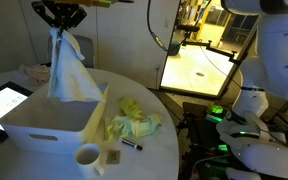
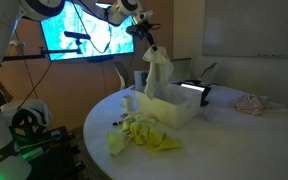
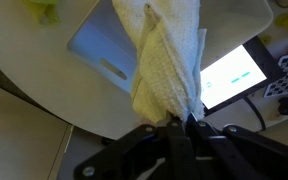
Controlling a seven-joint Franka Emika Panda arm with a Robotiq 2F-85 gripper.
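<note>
A white cloth (image 1: 74, 72) hangs from my gripper (image 1: 60, 27), which is shut on its upper end. In the wrist view the cloth (image 3: 169, 65) drops away from the fingers, bunched where they pinch it. Below stands a white box (image 1: 46, 135) with an open top. The cloth's lower part is over the box opening in exterior view 1; whether it touches the box I cannot tell. Yellow-green cloths (image 1: 134, 124) lie crumpled on the table beside the box, also seen in exterior view 2 as a yellow cloth (image 2: 149, 137).
A white mug (image 1: 90, 160) and a dark marker (image 1: 132, 145) are near the box. A lit tablet (image 1: 0, 108) stands behind it. A pinkish cloth (image 2: 249, 104) lies farther off on the white table (image 2: 234, 150), with bare surface around it.
</note>
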